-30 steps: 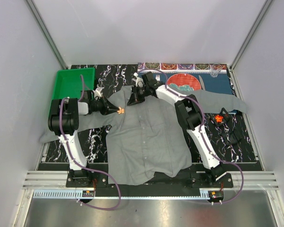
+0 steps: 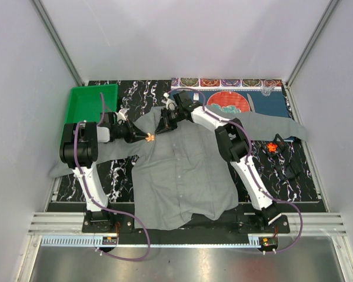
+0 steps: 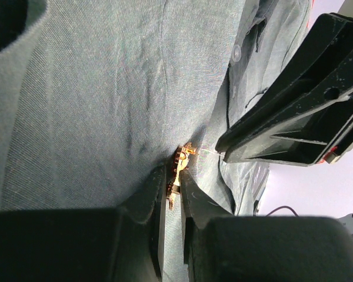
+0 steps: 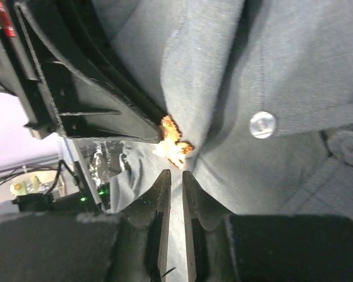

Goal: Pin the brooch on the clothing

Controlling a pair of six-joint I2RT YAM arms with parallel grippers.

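Note:
The gold brooch (image 2: 150, 137) (image 3: 182, 158) rests against the grey garment (image 2: 176, 182) at a fold, its thin pin visible in the left wrist view. My left gripper (image 2: 144, 136) is shut on it. My right gripper (image 2: 159, 131) is just beside it, up and right in the top view; in its own wrist view the fingertips are close together with a narrow gap, nothing seen between them. Whether the pin passes through the cloth I cannot tell.
A green tray (image 2: 82, 97) is at back left. A blue mat with a red plate (image 2: 226, 98), cutlery and a glass (image 2: 269, 87) is at back right. An orange-marked black object (image 2: 272, 147) lies on the right.
My right gripper has moved slightly to the front and left toward the brooch. The left arm and brooch look unchanged.

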